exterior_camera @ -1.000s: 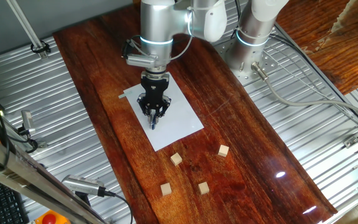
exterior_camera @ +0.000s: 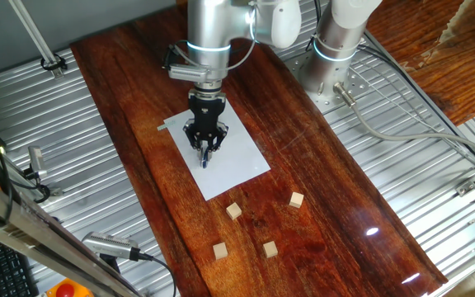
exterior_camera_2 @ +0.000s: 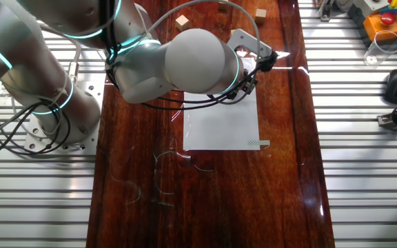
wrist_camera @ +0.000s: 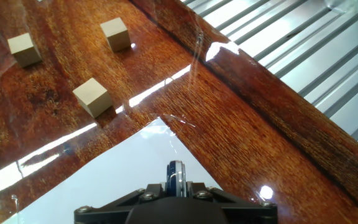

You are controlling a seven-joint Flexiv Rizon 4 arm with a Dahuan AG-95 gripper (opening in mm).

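My gripper (exterior_camera: 204,160) points down over a white sheet of paper (exterior_camera: 242,161), toward the sheet's left side in exterior view 1. The narrow fingertips (wrist_camera: 178,177) stand together at the bottom of the wrist view, and no separate object can be made out between them. Wooden cubes lie apart from the sheet on the dark table: one cube (exterior_camera: 234,211) nearest the paper, another (exterior_camera: 296,200) to its right, and two more (exterior_camera: 220,250) (exterior_camera: 270,249) farther along. The arm hides the gripper's tips in exterior view 2.
The glossy wooden table (exterior_camera: 336,214) has bare room around the cubes and paper. Metal slats (exterior_camera: 72,157) run along its side. The robot base (exterior_camera: 324,78) stands at the opposite edge. A camera (exterior_camera: 112,246) sits beyond the table's left edge.
My gripper has shifted very slightly to the right in exterior view 1, still over the paper. The cubes and the sheet have not moved.
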